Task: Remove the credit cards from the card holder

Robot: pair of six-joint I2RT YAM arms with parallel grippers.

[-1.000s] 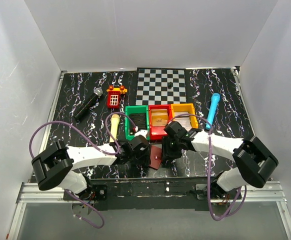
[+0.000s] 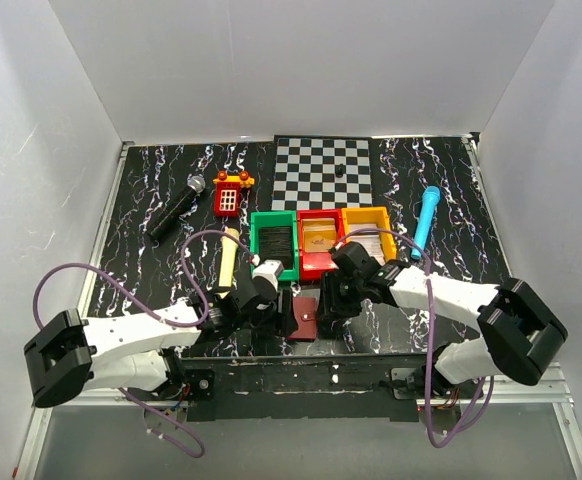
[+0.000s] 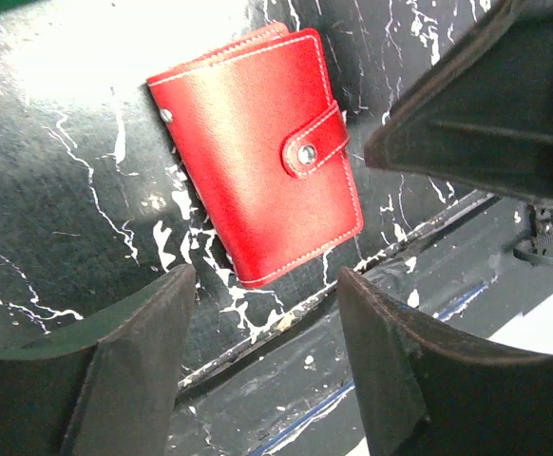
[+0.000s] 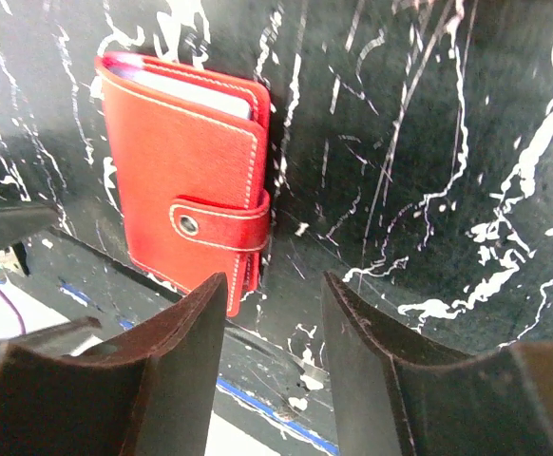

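Observation:
The red card holder [image 2: 304, 320] lies flat on the dark table between my two grippers. Its strap [image 3: 314, 145] is snapped down over the edge with a metal button. Pale card edges [image 4: 183, 90] show inside the holder's open end in the right wrist view. My left gripper is part open, its fingers apart near the holder's bottom edge with nothing between them. My right gripper also stands part open and empty, just beside the strap side of the holder.
Behind the holder stand a green bin [image 2: 260, 222], a red bin [image 2: 318, 272] and a yellow bin [image 2: 380, 213]. A yellow stick-like toy [image 2: 228, 260] lies behind the left arm. The table's front edge [image 2: 261, 358] is close to the holder.
The card holder has shifted slightly left and turned straighter compared with one second ago. My left arm has drawn back to the left; the right arm has moved a little.

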